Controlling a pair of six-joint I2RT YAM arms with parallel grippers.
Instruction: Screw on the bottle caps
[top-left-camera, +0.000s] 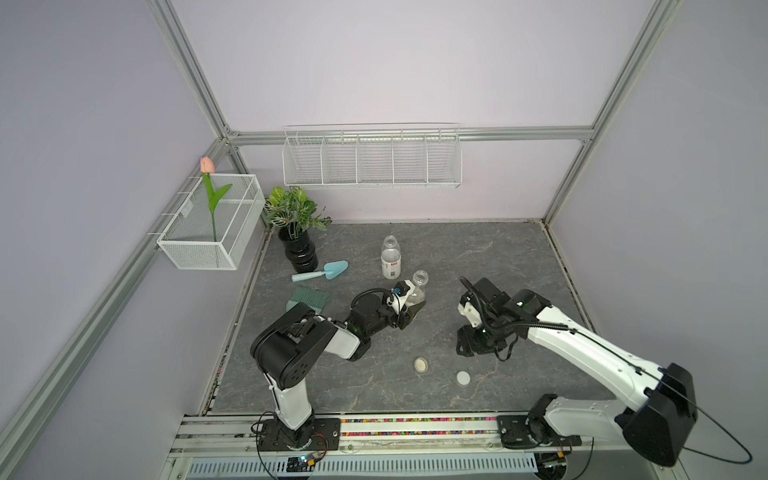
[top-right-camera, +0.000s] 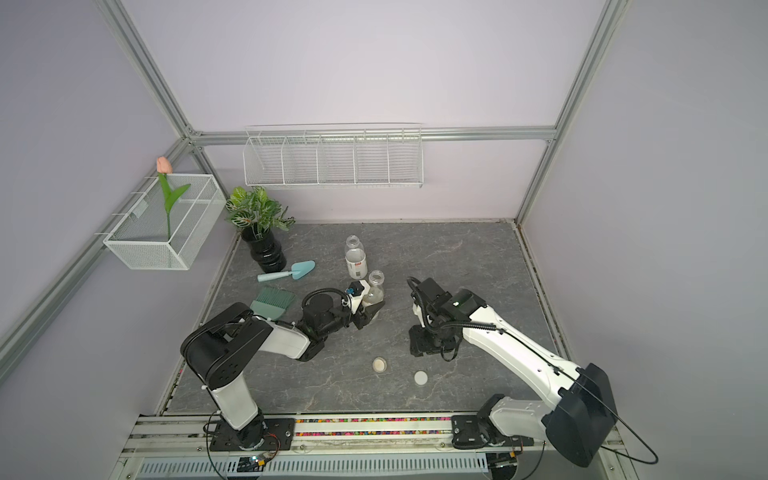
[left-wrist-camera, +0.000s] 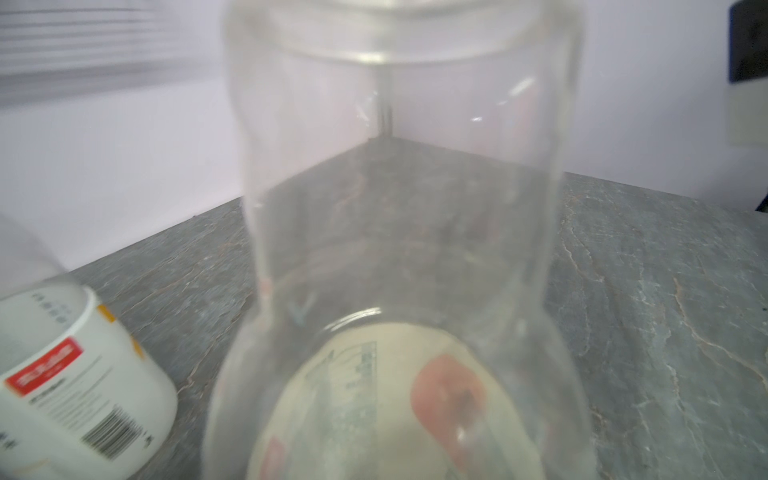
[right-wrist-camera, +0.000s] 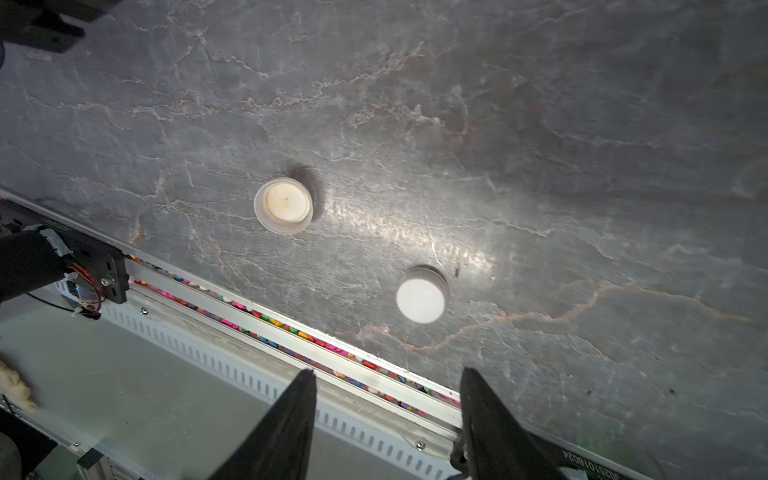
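My left gripper (top-left-camera: 413, 304) is shut on a clear bottle (left-wrist-camera: 400, 240), whose mouth is bare and faces up. A second clear bottle (top-left-camera: 391, 260) with a white label stands uncapped behind it. One cap (right-wrist-camera: 286, 204) lies on the table with its cream inner side up. To its right rests another cap (right-wrist-camera: 421, 297), white top up. Both caps are apart from the bottles, near the front of the table. My right gripper is open, with nothing between its fingers; in the top left view it hangs behind and above the caps.
A blue trowel (top-left-camera: 328, 270), a green brush (top-left-camera: 310, 298) and a potted plant (top-left-camera: 297, 232) are at the left. Wire baskets (top-left-camera: 372, 160) hang on the walls. The right and back right of the table (top-left-camera: 496, 248) are clear.
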